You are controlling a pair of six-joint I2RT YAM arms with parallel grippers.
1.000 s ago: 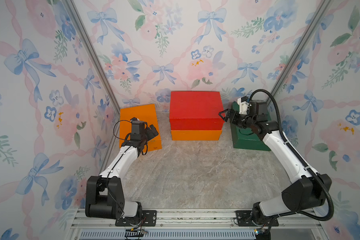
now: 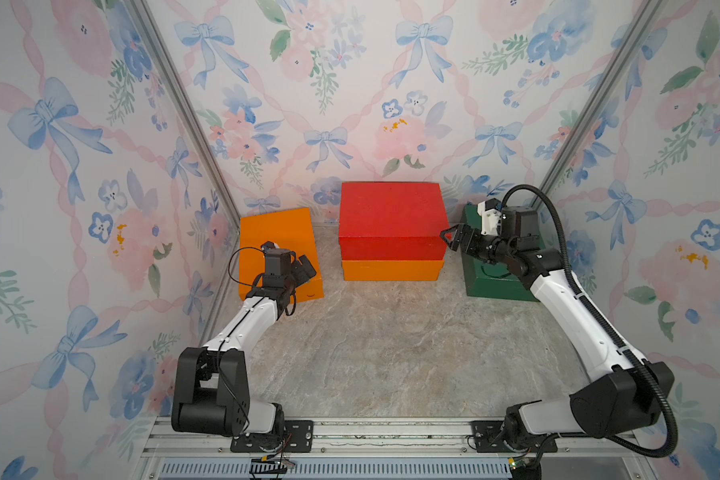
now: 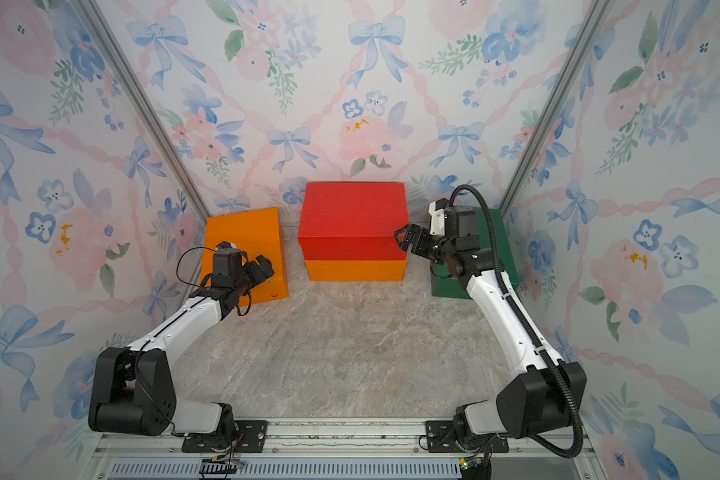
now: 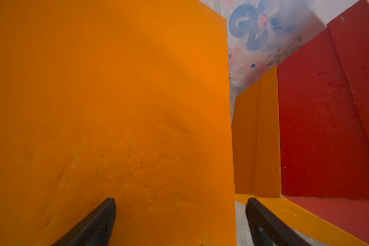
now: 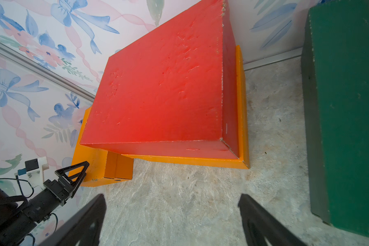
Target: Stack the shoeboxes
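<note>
At the back middle a red shoebox (image 2: 392, 216) rests on an orange shoebox (image 2: 392, 270). Another orange shoebox (image 2: 284, 228) stands alone at the left, and a green shoebox (image 3: 496, 240) at the right, partly hidden by my right arm. My left gripper (image 2: 305, 268) hovers over the front right part of the lone orange box; its fingers (image 4: 98, 221) are spread in the left wrist view, nothing held. To the right of the red box my right gripper (image 2: 457, 238) hangs open and empty, its fingers (image 5: 88, 219) wide apart.
A bare strip of floor (image 5: 270, 110) separates the stack from the green box. The front middle floor (image 2: 384, 344) is clear. Floral walls (image 3: 328, 88) close off the back and sides, right behind the boxes.
My left gripper has shifted slightly lower in the picture over the left orange box. The right arm has moved slightly right and down in the picture. The boxes have not moved.
</note>
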